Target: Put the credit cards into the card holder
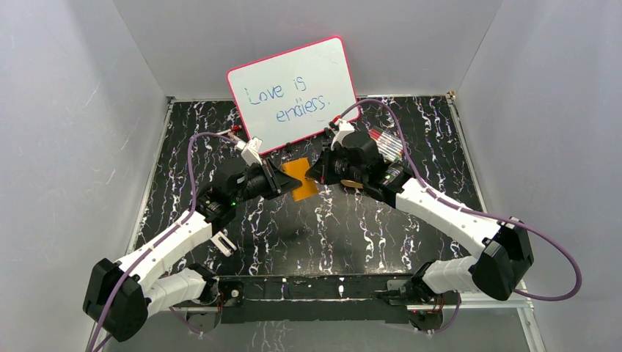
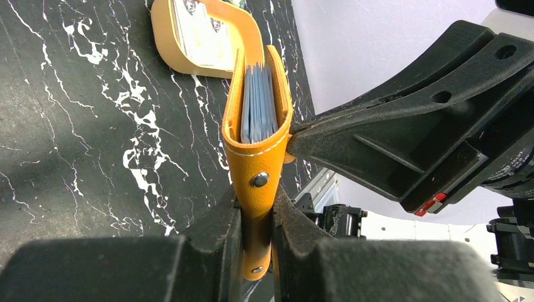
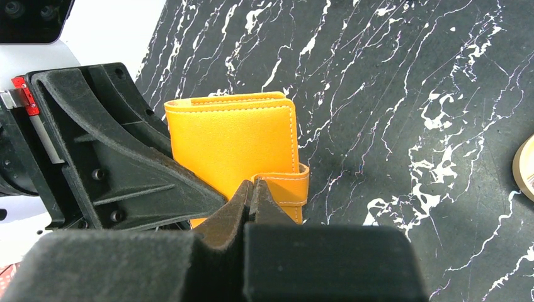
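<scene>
The orange card holder hangs in the air over the table, its bluish clear inner sleeves showing at the top. My left gripper is shut on its lower part. From the other side, my right gripper is shut, its fingertips against the holder's flat face beside the strap. Nothing clear shows between those tips. Cards with printed pictures lie in a yellow tray to the right of the holder; the right arm covers most of that tray from above.
A whiteboard with writing leans at the back. Several coloured markers lie at the back right, partly behind the right arm. A small pale object sits beside the left arm. The front middle of the table is clear.
</scene>
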